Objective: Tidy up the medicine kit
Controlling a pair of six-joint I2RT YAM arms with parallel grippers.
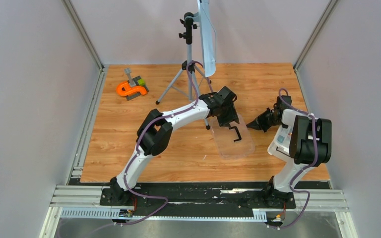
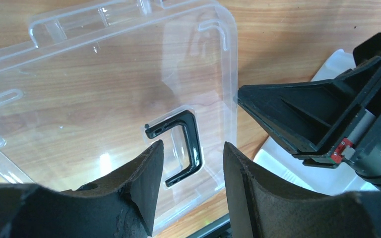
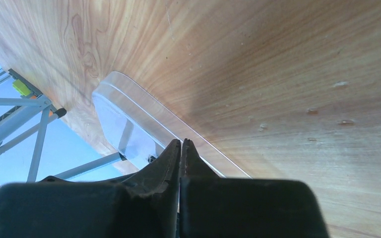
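Note:
A clear plastic lid (image 1: pixel 234 144) with a black bent handle (image 1: pixel 236 134) lies on the wooden table in the middle right. Above its upper part is my left gripper, open; its fingers stand to either side of the handle's lower end in the left wrist view, with nothing gripped. My right gripper is shut, its closed tips at the lid's edge (image 3: pixel 149 111), with nothing showing between them. The white kit box (image 1: pixel 276 149) sits on the right, partly hidden under my right arm; a few small items show inside it.
A tripod (image 1: pixel 189 74) stands behind the lid, one foot close to it. An orange clamp-like piece (image 1: pixel 131 89) with grey and green parts lies at the back left. The table's left and front middle are clear.

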